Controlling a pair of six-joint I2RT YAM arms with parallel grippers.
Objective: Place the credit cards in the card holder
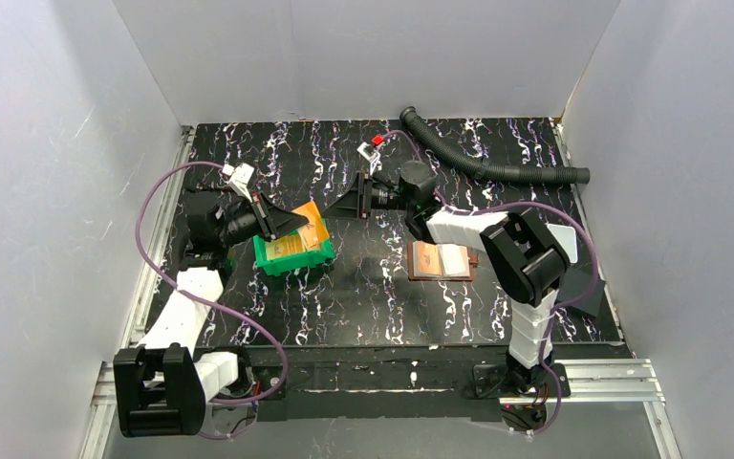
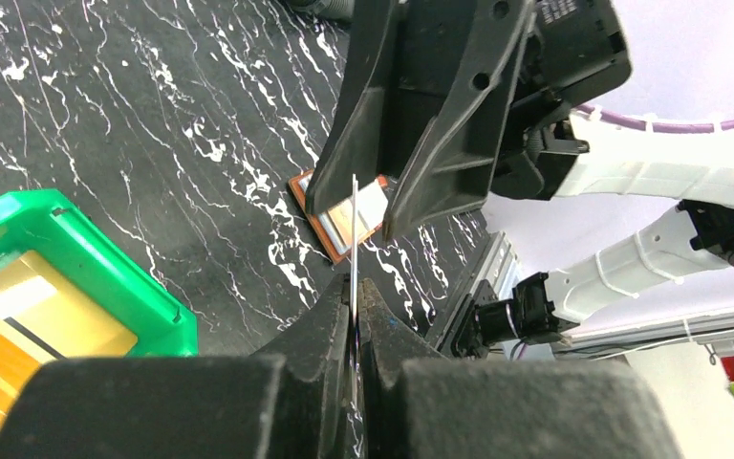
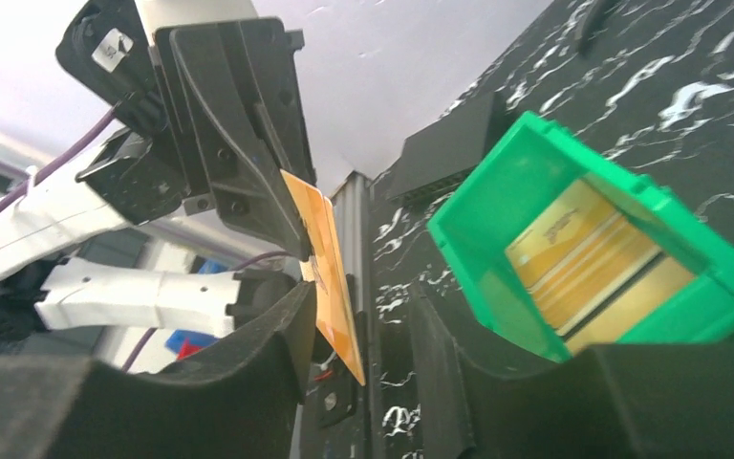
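Observation:
An orange card (image 1: 316,229) is raised over the green box, with my left gripper (image 1: 303,222) shut on one edge. In the left wrist view the card (image 2: 354,229) shows edge-on, as a thin line rising from between the fingers. Facing it from the right, my right gripper (image 1: 329,213) is open. In the right wrist view, the card (image 3: 328,268) appears in the gap between the right fingers, while from above it looks apart from them. The brown card holder (image 1: 442,260) lies open on the table with cards in its sleeves, partly covered in the left wrist view.
More cards (image 3: 583,273) lie inside the green box (image 1: 266,260). A black ribbed hose (image 1: 497,172) curves along the back right. Near the right edge are a white pad (image 1: 564,242) and a dark flat panel (image 1: 585,292). Marbled table between box and holder is bare.

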